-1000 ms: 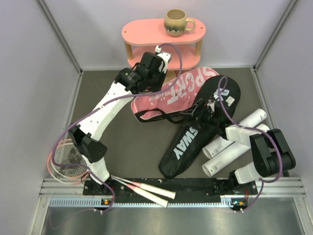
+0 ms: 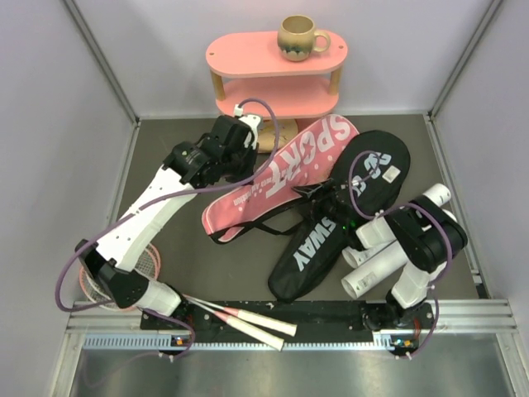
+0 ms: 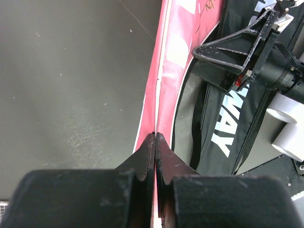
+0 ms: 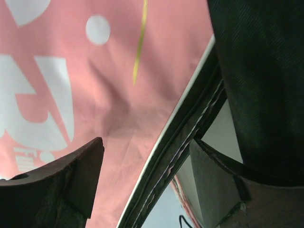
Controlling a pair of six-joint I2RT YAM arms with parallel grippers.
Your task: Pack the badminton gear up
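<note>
A pink SPORT bag (image 2: pixel 281 178) lies slanted across the middle, its upper end near the pink shelf. At its left side my left gripper is shut on the bag's edge, where the white piping meets the fingertips. My right gripper (image 2: pixel 299 192) is at the bag's right edge, shut with the dark-trimmed edge (image 4: pixel 178 137) between its fingers. Partly beneath that arm lies a black bag (image 2: pixel 302 260) with white lettering. A racket (image 2: pixel 149 263) shows at the left, partly covered by my left arm. White tubes (image 2: pixel 376 271) lie on the right.
Racket handles (image 2: pixel 252 318) lie at the front edge. The pink shelf (image 2: pixel 248 54) with a mug (image 2: pixel 297 37) on top stands at the back. A round wooden piece (image 2: pixel 285 132) sits under the shelf. The floor at front centre-left is clear.
My left gripper has moved left and toward the front, and the pink bag's near end has come with it. The right gripper has shifted slightly left and toward the front.
</note>
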